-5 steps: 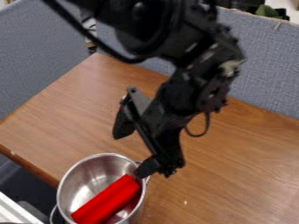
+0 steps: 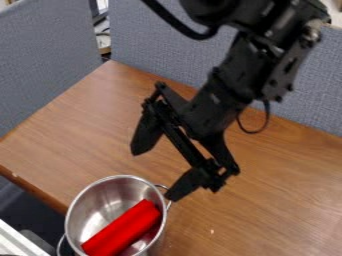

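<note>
A steel pot (image 2: 94,200) with handles stands at the bottom left, holding a red cylinder (image 2: 123,228) that lies on its side. My black gripper (image 2: 171,158) hangs open just above and behind the pot's right part, its fingers apart with nothing seen between them.
The wooden table (image 2: 267,200) is clear to the right of the pot and at the back left. Grey padded panels bound it at the left and back. A white object lies at the bottom-left corner beside the table.
The arm and gripper have risen and shifted slightly back, away from the pot. The pot and red cylinder look unmoved.
</note>
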